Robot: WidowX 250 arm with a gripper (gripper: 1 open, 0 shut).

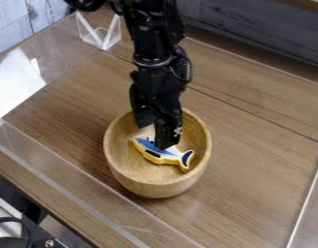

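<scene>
A round wooden bowl (156, 180) sits on the wooden table, holding a yellow toy fish (173, 159) with blue and white markings. My black gripper (154, 130) hangs down from the top of the camera view into the bowl, open, its fingers just above the fish's left part. The exact contact between fingers and fish is hard to tell.
A clear plastic object (100, 29) stands at the back left. A white sheet (12, 79) lies at the left edge. The table (252, 126) is clear to the right. Cables and dark items are beyond the front-left edge.
</scene>
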